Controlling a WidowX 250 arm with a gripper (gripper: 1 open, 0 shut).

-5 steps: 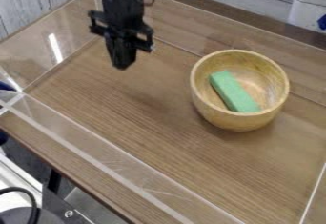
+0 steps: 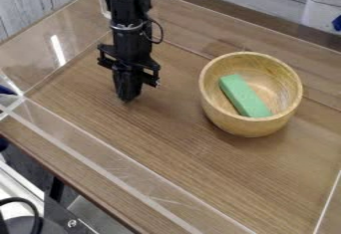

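Note:
My gripper is low over the wooden table at the upper left of the camera view, its dark arm reaching down from the top edge. Its fingertips are at or very near the tabletop and look shut, with nothing visible between them, though they are small and dark. A round tan bowl sits to the right of my gripper, with a green block lying inside it.
The tabletop in front of my gripper and below the bowl is clear. A blue and white object is at the top right edge. Dark cables lie at the bottom left corner.
My gripper has come down and toward the front of the table from higher up at the back. The bowl and green block have not moved.

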